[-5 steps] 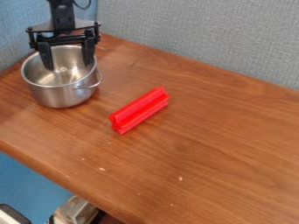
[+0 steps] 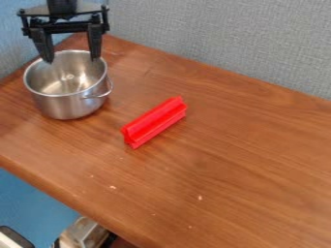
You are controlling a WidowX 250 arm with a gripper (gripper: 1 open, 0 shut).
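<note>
A black gripper hangs at the top left, open, its fingers spread over the back rim of a steel pot with a wire handle at its right side. Nothing shows between the fingers. A red ribbed bar lies on the wooden table, to the right of the pot and apart from it.
The table is clear to the right and front. A grey speckled wall runs along the back. The table's left edge borders a blue surface, with metal hardware at the bottom left.
The gripper has shifted slightly over the last second, now standing a little further left. The pot and red bar look unmoved.
</note>
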